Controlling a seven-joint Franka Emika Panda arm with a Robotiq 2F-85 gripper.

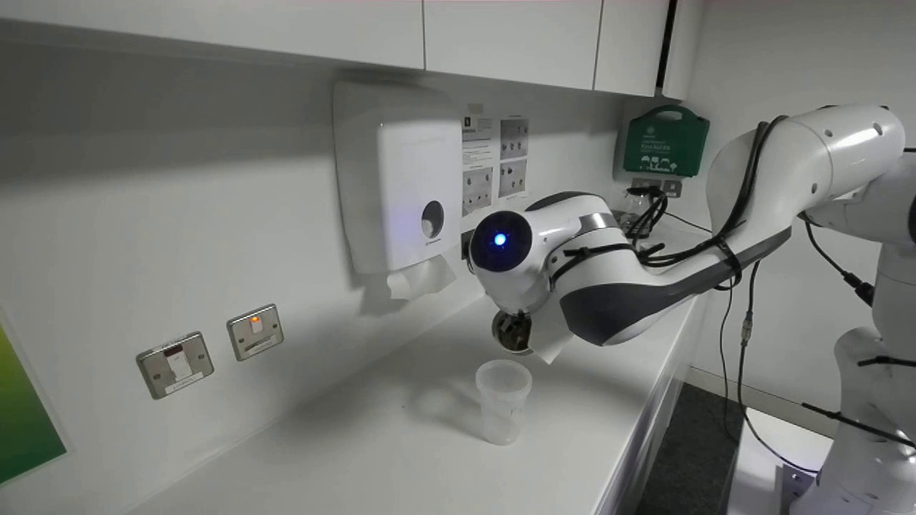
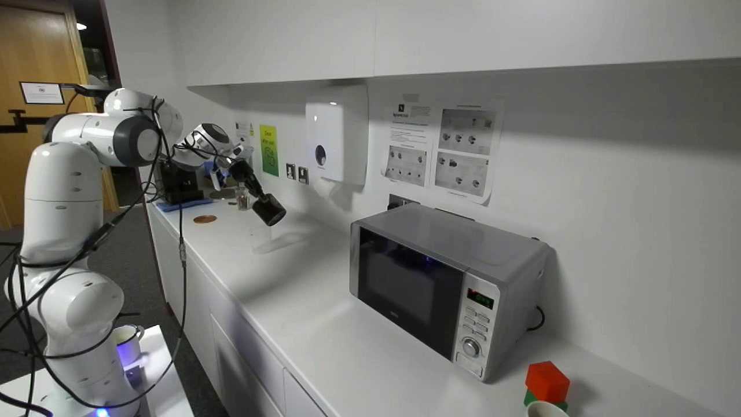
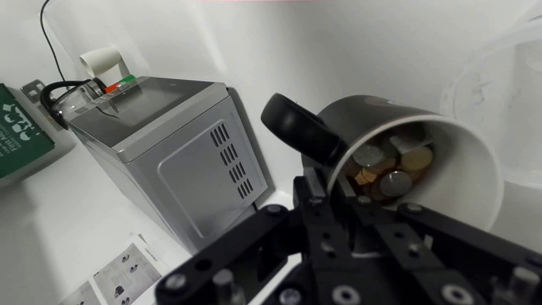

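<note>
A black mug (image 3: 350, 119) with a white inside holds several coins (image 3: 396, 183), silver and copper, resting toward its bottom. My gripper is shut on the mug's rim near the handle (image 3: 294, 122). In exterior view 1 the mug (image 1: 512, 333) hangs tilted above the counter, its mouth toward a clear plastic cup (image 1: 503, 403), which stands upright and looks empty. The mug appears above and behind the cup's rim there, apart from it. At the wrist view's right edge, part of the clear cup (image 3: 518, 117) shows beyond the mug.
A microwave (image 2: 410, 278) stands on the counter (image 2: 305, 319), with red and green blocks (image 2: 547, 382) near it. The paper towel dispenser (image 1: 399, 180) hangs on the wall. Around the clear cup the counter is free.
</note>
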